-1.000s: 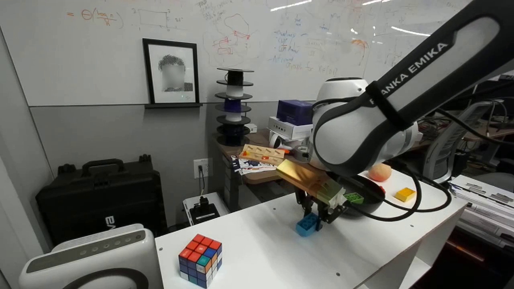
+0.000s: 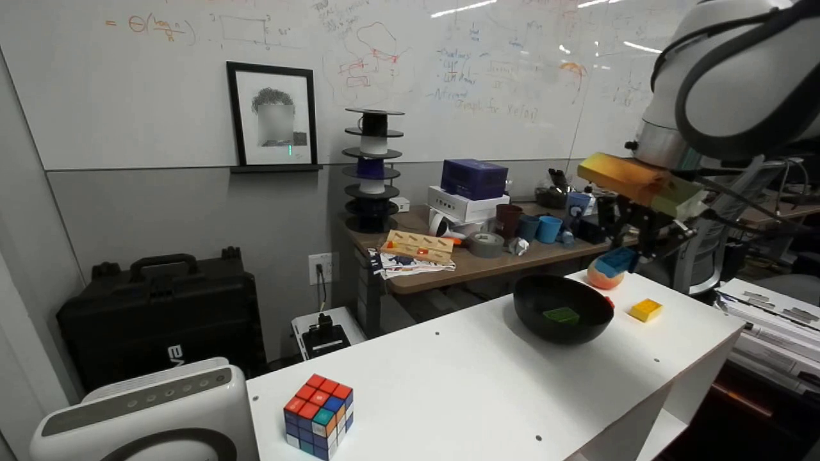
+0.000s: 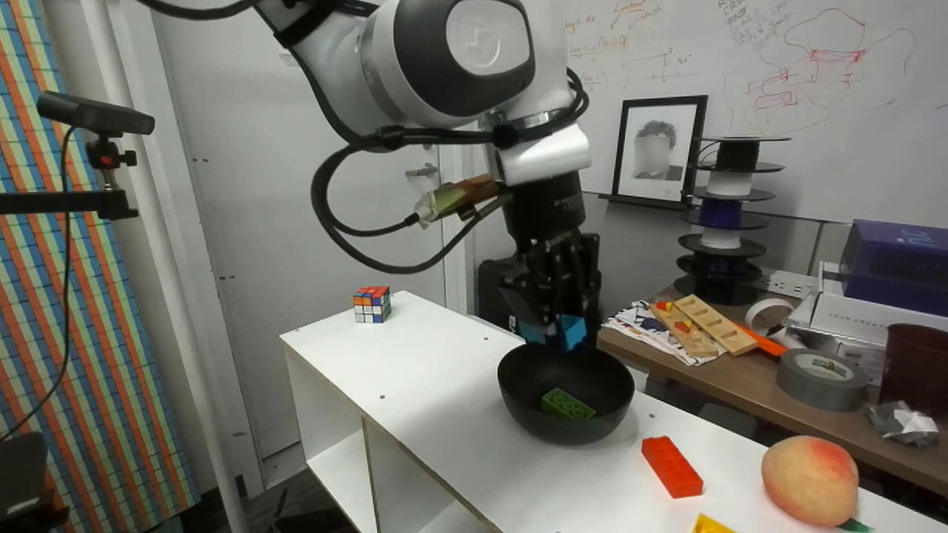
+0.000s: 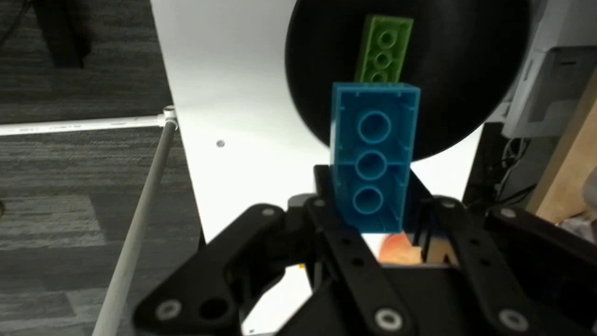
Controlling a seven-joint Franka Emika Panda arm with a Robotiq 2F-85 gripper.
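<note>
My gripper is shut on a blue brick [image 4: 351, 157], whose hollow underside with round tubes faces the wrist camera. The brick is held clear of the table. In exterior view 2 the blue brick [image 3: 573, 330] lines up with the far rim of the black bowl [image 3: 524, 391]. Exterior view 1 has the blue brick [image 2: 615, 262] right of the black bowl [image 2: 530, 307], covering part of the peach. Inside the bowl lies a green brick [image 3: 566, 404]; its lower end is hidden behind the blue one in the wrist view.
Beside the bowl a red brick [image 3: 672, 466], a peach [image 3: 810, 480] and a yellow brick [image 2: 646, 310] rest on the white tabletop [image 2: 430, 384]. A Rubik's cube [image 2: 319, 416] stands at the opposite end. Between cube and bowl the surface is clear.
The blue brick has gone from low over the tabletop, left of the bowl in exterior view 1, up and to the right in the gripper. The arm no longer blocks the bowl.
</note>
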